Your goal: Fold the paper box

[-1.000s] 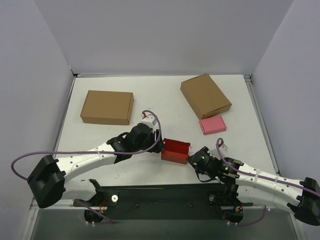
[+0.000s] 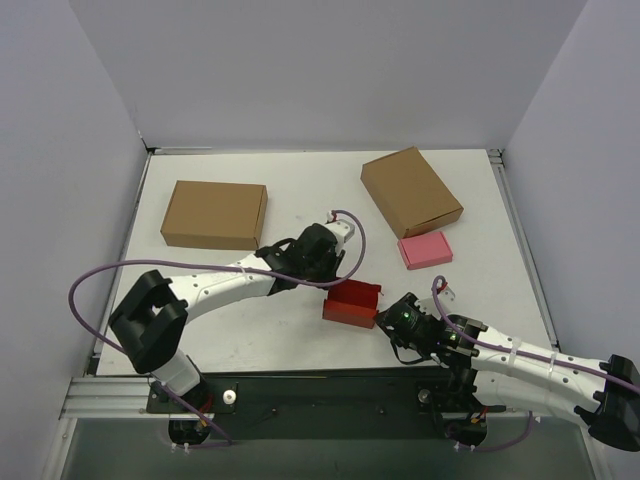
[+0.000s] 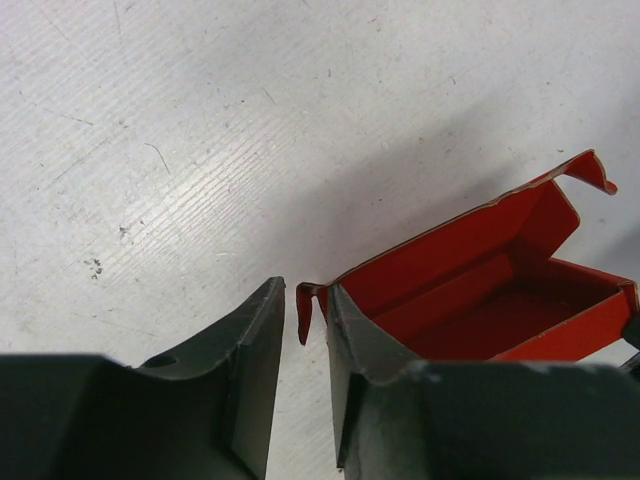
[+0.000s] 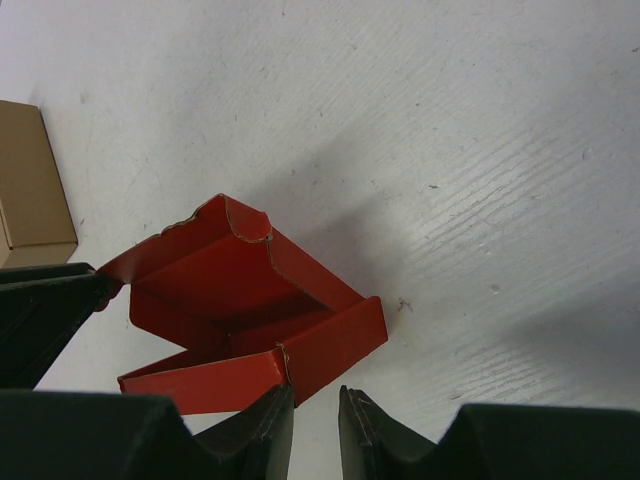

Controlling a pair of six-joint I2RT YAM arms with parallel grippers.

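Note:
The red paper box sits open near the table's front middle, a wall standing up with small bent flaps at its top corners. My left gripper is at that wall's top corner, the flap between its partly open fingers. In the right wrist view, a dark finger of the left gripper touches the upper rim. My right gripper is at the box's front corner, one fingertip against the red wall; it looks shut on that wall, though the grip is partly hidden.
Two cardboard pieces lie at the back left and back right. A pink box lies right of centre. The table around the red box is clear.
My left arm has moved right and toward the back, bringing its gripper over the box's upper left corner. The right arm and the box have barely moved.

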